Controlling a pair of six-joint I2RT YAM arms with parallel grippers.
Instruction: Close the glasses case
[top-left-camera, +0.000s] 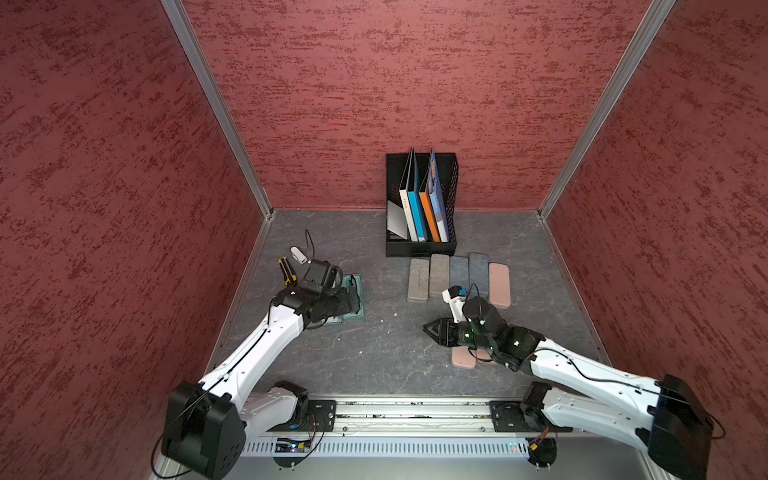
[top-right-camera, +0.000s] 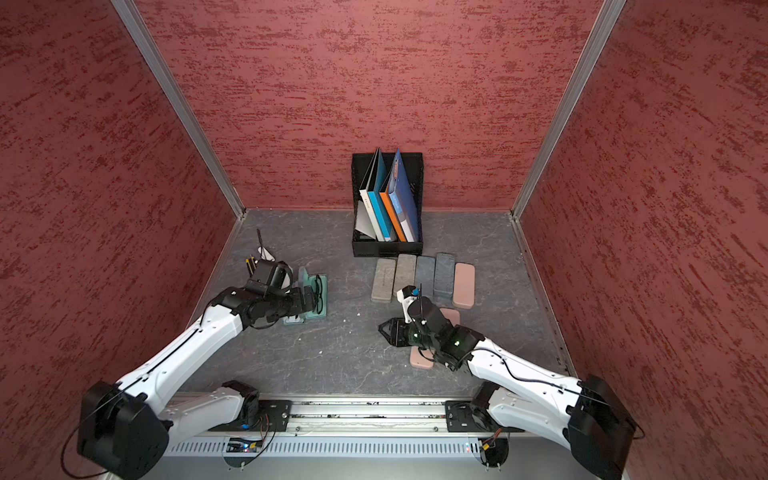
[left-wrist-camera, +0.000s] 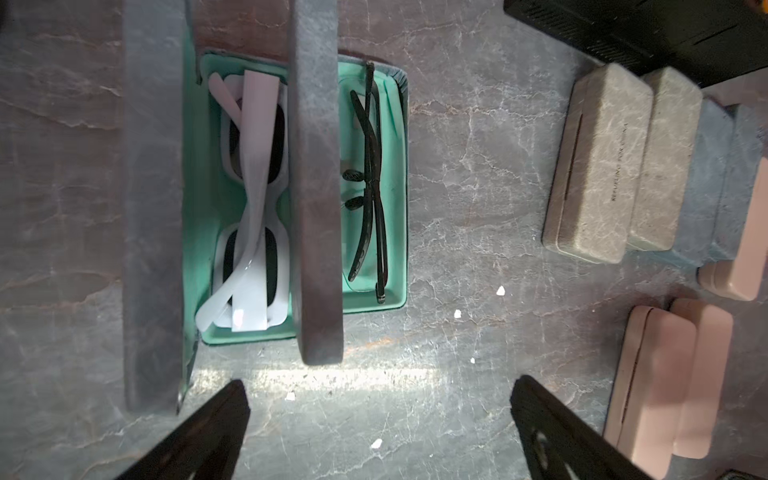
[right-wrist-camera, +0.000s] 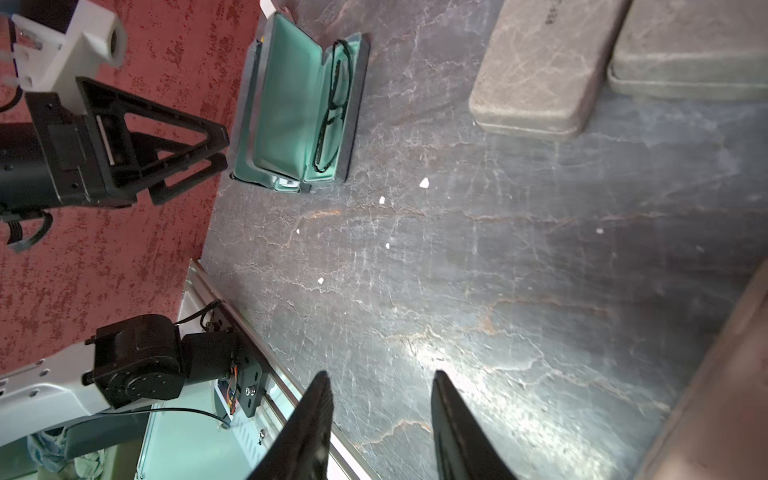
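Two open glasses cases with grey shells and mint linings lie side by side at left. In the left wrist view the left case (left-wrist-camera: 194, 208) holds white glasses (left-wrist-camera: 254, 200); the right case (left-wrist-camera: 392, 240) holds black glasses (left-wrist-camera: 370, 184). Both lids stand upright. My left gripper hovers over them, open, fingers either side of the cases' near ends with nothing gripped. My right gripper is at front right beside closed pink cases, part open with nothing between its fingers.
Several closed cases (top-left-camera: 438, 276) in grey, blue and pink lie centre right. A black organiser (top-left-camera: 409, 248) with folders stands behind them. A cutter (top-left-camera: 286, 270) and white object (top-left-camera: 299, 254) lie at back left. The middle front is clear.
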